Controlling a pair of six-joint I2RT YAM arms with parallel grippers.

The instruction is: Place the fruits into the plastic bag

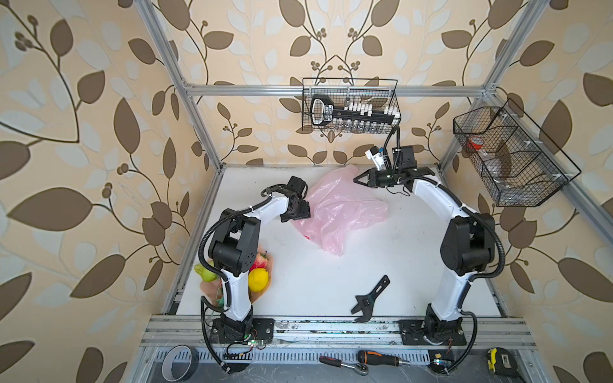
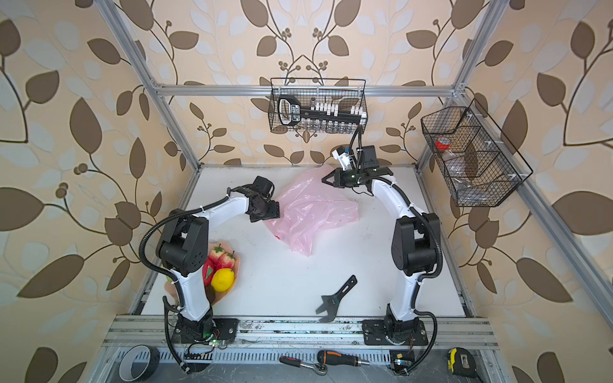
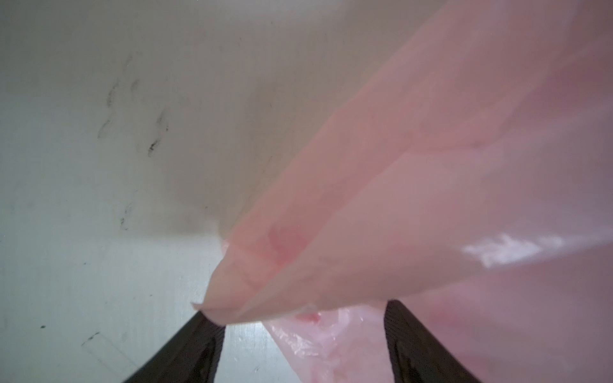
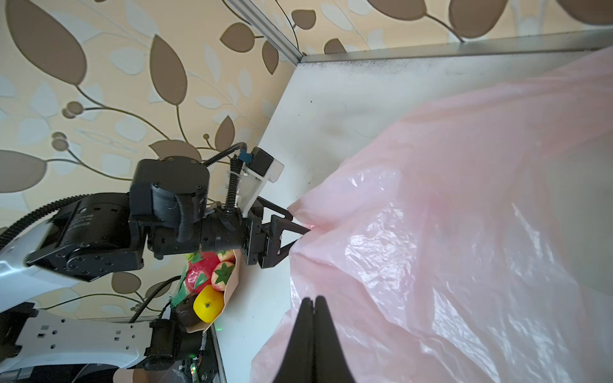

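The pink plastic bag (image 1: 341, 207) lies crumpled across the back middle of the white table. My left gripper stands open at its left side; a bag edge crosses in front of the left fingertip in the left wrist view. Over the bag's far right part, my right gripper is shut with nothing between its fingers, and the bag shows beyond and below the tips. At the front left, the fruits sit in a shallow tan holder (image 2: 231, 281): a yellow fruit (image 1: 258, 280), red ones (image 2: 224, 259) and a green one (image 1: 205, 272). The left arm partly hides them.
An adjustable wrench (image 1: 370, 298) lies on the front middle of the table. Wire baskets (image 1: 350, 107) hang on the back wall and to the right. Bare table surrounds the wrench and continues to the right of the bag.
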